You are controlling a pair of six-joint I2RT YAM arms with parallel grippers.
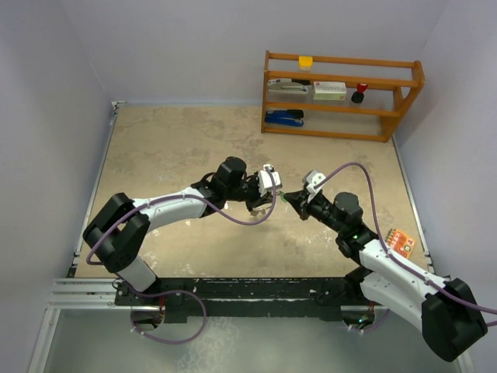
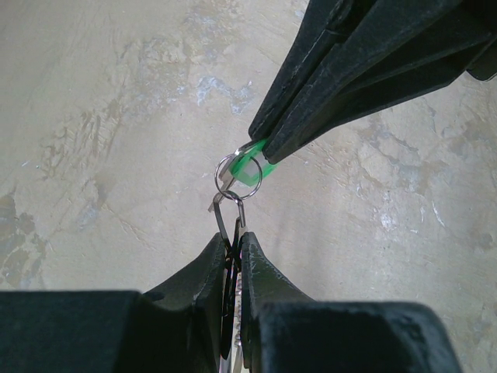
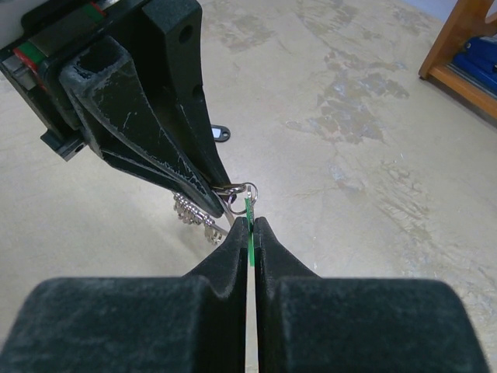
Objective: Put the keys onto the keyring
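Note:
My right gripper is shut on a thin green key tag (image 2: 253, 162), which carries a round metal split ring (image 2: 259, 186). My left gripper is shut on the keyring's metal clasp (image 2: 220, 211), whose tip pokes out above its fingertips. In the left wrist view the split ring overlaps the top of the clasp; whether it is threaded through it, I cannot tell. Below the left fingers hangs the keyring's chain (image 3: 189, 210) in the right wrist view. From above, the left gripper (image 1: 272, 186) and right gripper (image 1: 287, 199) nearly meet over mid-table.
A dark-rimmed tag (image 3: 220, 133) lies on the table behind the left fingers. At the back right stands a wooden shelf (image 1: 342, 135) with office items. An orange notebook (image 1: 401, 242) sits near the right edge. The table's left part is largely clear.

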